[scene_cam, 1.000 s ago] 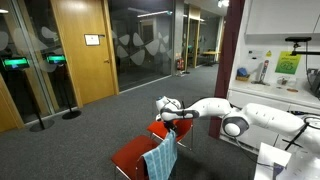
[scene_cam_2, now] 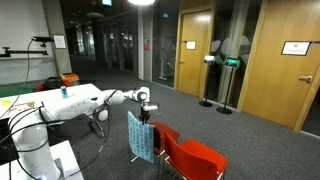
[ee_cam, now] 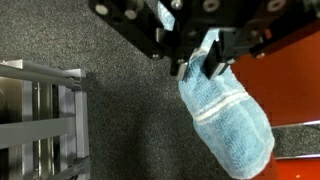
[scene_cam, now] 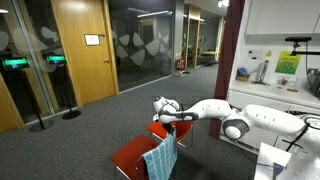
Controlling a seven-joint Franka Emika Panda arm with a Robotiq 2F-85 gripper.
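Observation:
A light blue towel with white stripes (ee_cam: 230, 125) hangs over the back of a red chair, shown also as a draped blue towel (scene_cam_2: 141, 138) in exterior view 2. In the wrist view my gripper is right at the towel's upper part. Its fingers (ee_cam: 215, 67) stand a little apart, and some blue cloth shows at the gap between them. Whether both fingers touch the cloth is hard to tell. From exterior view 1, the gripper (scene_cam: 170, 127) appears small and dark just above the towel (scene_cam: 160, 160).
Red chairs stand close together, one with its seat (scene_cam: 132, 153) beside the towel and another red chair (scene_cam_2: 197, 160) nearer exterior view 2. Grey metal bars (ee_cam: 45, 130) fill the wrist view's lower left. Open carpeted floor (scene_cam: 60, 145) lies beyond the chairs.
The arm and towel look nearly the same across the frames of exterior view 1. No clear movement shows.

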